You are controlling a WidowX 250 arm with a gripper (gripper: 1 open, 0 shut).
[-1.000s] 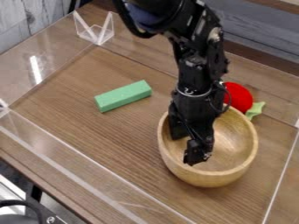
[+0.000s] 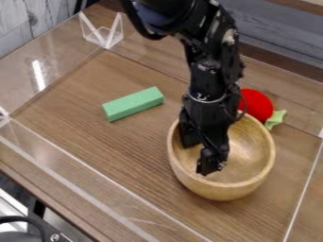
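The black robot arm reaches down from the top into a tan bowl [image 2: 246,175] on the right of the wooden table. My gripper [image 2: 205,151] is low inside the bowl at its left part, its fingers apart. I cannot make out anything held between them; the bowl's floor under the gripper is partly hidden.
A green block [image 2: 132,103] lies on the table to the left. A red object [image 2: 256,102] and a light green item [image 2: 277,119] sit behind the bowl. A clear plastic piece [image 2: 104,28] is at the upper left. The left and front of the table are otherwise clear.
The gripper has shifted very slightly within the bowl, and the bowl appears moved a little to the left; otherwise the scene looks the same.
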